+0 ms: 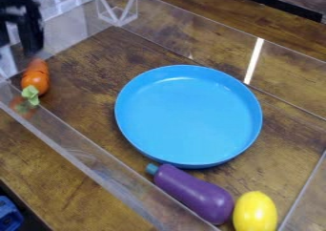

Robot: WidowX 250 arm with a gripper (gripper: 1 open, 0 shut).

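Observation:
The dark gripper (pixel 23 30) is blurred at the top left, partly cut off by the frame edge, its fingers hanging above an orange carrot (pixel 36 77) with green top. The carrot lies on the wooden surface inside a clear-walled enclosure, by the left wall. A blue plate (pixel 189 111) sits empty in the middle. A purple eggplant (pixel 192 192) and a yellow lemon (pixel 254 211) lie at the lower right.
Transparent walls (pixel 95 163) border the work area. Bare wood shows behind the plate and between carrot and plate. A small blue object is cut off at the bottom left.

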